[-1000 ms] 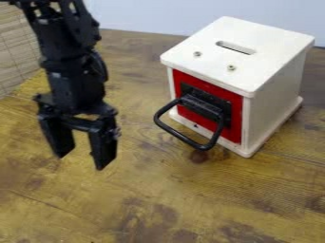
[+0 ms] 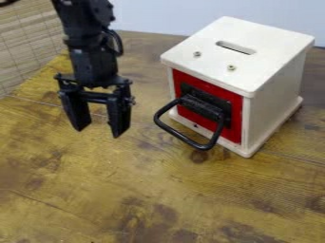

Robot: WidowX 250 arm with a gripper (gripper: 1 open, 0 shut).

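Note:
A white wooden box (image 2: 273,95) with a slotted top and red front panel (image 2: 188,80) stands at the right. A black looped handle (image 2: 191,139) sticks out from that front toward the lower left. My black gripper (image 2: 99,119) hangs above the table to the left of the box, apart from the handle, fingers spread open with nothing between them.
The wooden table (image 2: 140,204) is clear in the foreground and between gripper and box. A woven bamboo mat or screen (image 2: 26,57) is at the upper left, and a pale wall runs along the back.
My gripper has moved up and back in the view, away from the foreground, and slightly to the right. The box and its handle look unchanged.

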